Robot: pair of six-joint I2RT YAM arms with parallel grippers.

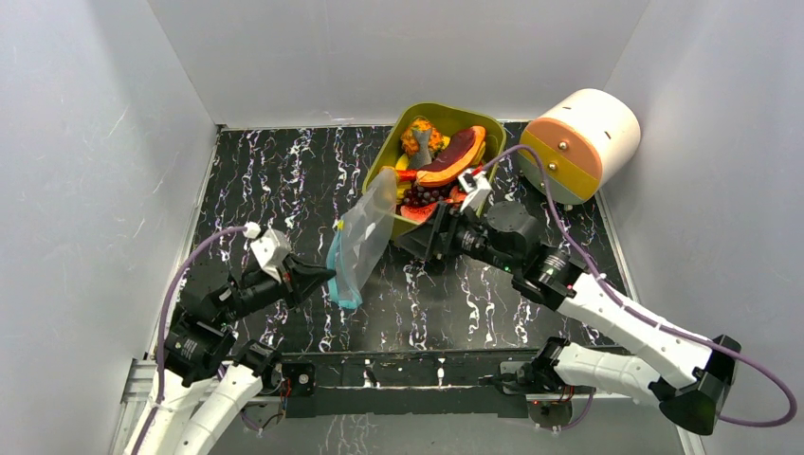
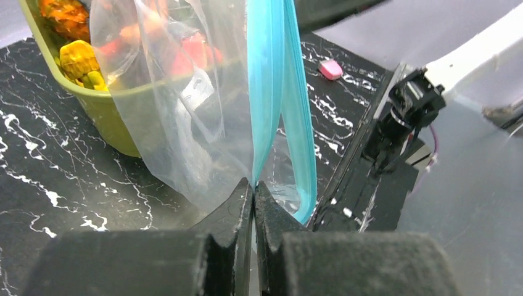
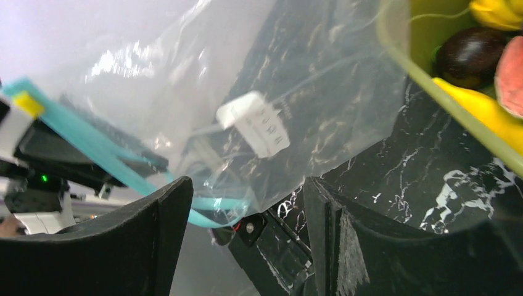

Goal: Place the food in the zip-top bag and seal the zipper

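A clear zip top bag point(image 1: 368, 232) with a light blue zipper edge hangs above the table. My left gripper is shut on the bag's blue edge point(image 2: 265, 92), near its lower part. The zipper strip forms a narrow loop there, with a gap between its two sides. In the right wrist view the bag point(image 3: 296, 123) spreads across the scene, with a white label on it. My right gripper stands open beyond the bag, between it and the bin, with no object between its fingers. Food point(image 1: 446, 171) of several kinds fills the green bin.
The green bin point(image 2: 114, 123) stands at the back middle, close behind the bag. A round drawer box point(image 1: 580, 142) occupies the back right corner. A small pink item point(image 2: 330, 69) lies on the table. Bare marbled table point(image 1: 275, 190) shows at the left.
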